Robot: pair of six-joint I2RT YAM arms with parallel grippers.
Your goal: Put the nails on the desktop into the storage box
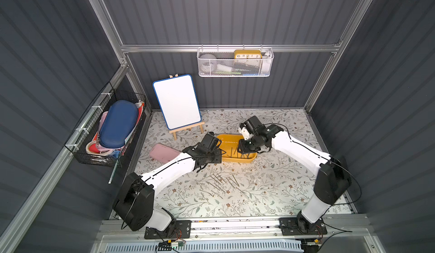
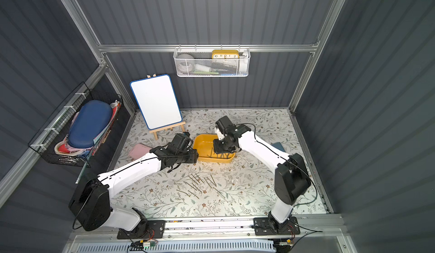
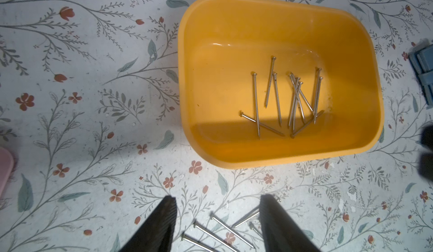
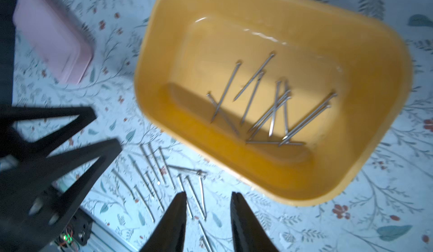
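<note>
The yellow storage box (image 1: 235,139) holds several nails (image 3: 255,103) on its floor. More loose nails (image 3: 232,231) lie on the floral desktop in front of the box. My left gripper hangs just left of and in front of the box, above those loose nails, its fingers apart with nothing held. My right gripper is over the right part of the box in the top views, fingers apart and empty. In the right wrist view both fingertips point toward the loose nails beside the box's near wall; that view is blurred.
A pink tray (image 1: 164,153) lies at the left, with a whiteboard on an easel (image 1: 176,101) behind it. A dark blue object (image 3: 421,71) lies right of the box. The front right of the desktop is mostly clear.
</note>
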